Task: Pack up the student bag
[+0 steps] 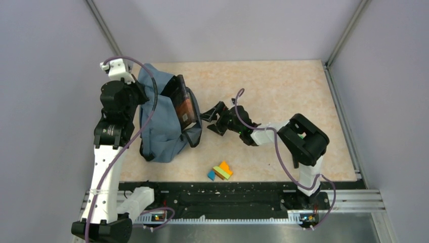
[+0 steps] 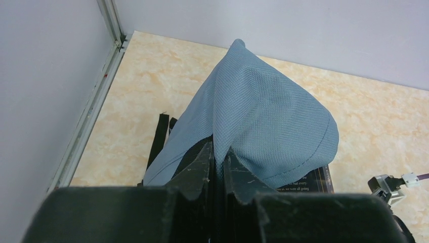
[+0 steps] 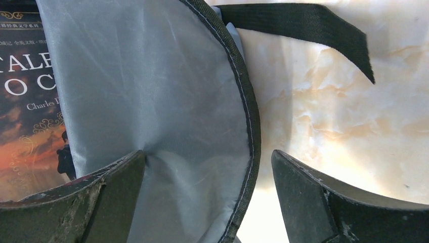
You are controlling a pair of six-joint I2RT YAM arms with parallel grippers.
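Observation:
The blue-grey bag (image 1: 164, 129) stands at the left of the table with its mouth facing right. Inside that mouth sits a dark book (image 1: 185, 109), its cover partly visible in the right wrist view too. My left gripper is shut on the bag's fabric (image 2: 283, 121), which bunches up between its fingers. On the bag's right side, my right gripper is open, with the near flap's black-trimmed edge (image 3: 248, 121) lying between its spread fingers in view; contact cannot be made out. A black strap (image 3: 308, 23) sticks out past that edge.
Blue, orange and green-brown blocks (image 1: 221, 171) lie near the front edge. The right arm covers most of the small items at the right; a dark pen-like item (image 1: 295, 162) shows there. The table's back right is clear.

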